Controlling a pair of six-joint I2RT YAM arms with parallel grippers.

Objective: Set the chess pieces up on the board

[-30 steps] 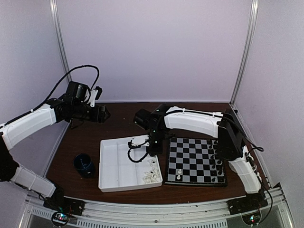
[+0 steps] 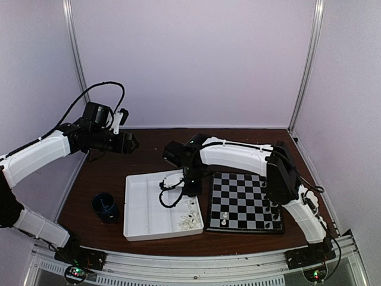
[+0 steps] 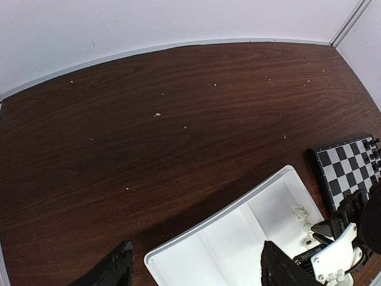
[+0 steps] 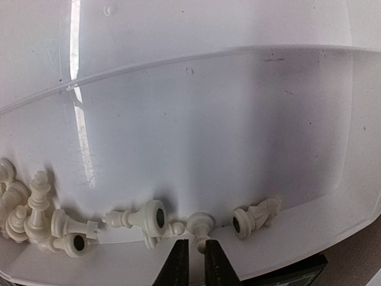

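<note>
White chess pieces (image 2: 190,220) lie in the right compartment of a white tray (image 2: 136,229). In the right wrist view, the right gripper is part open, its fingertips a narrow gap apart at a white pawn (image 4: 200,221); whether they touch it is unclear. A white knight (image 4: 257,217) lies to the right, a larger white piece (image 4: 143,217) to the left. The checkered board (image 2: 235,196) carries two white pieces (image 2: 224,218) near its front left and black pieces (image 2: 267,210) along its right side. My left gripper is open and empty, away from the pieces.
A dark blue cup (image 2: 105,207) stands left of the tray. The tray has divider walls and raised rims. My right arm (image 2: 235,156) reaches over the back of the board. Behind the tray the brown table (image 3: 149,137) is clear.
The left arm and the pieces on the board have not moved.
</note>
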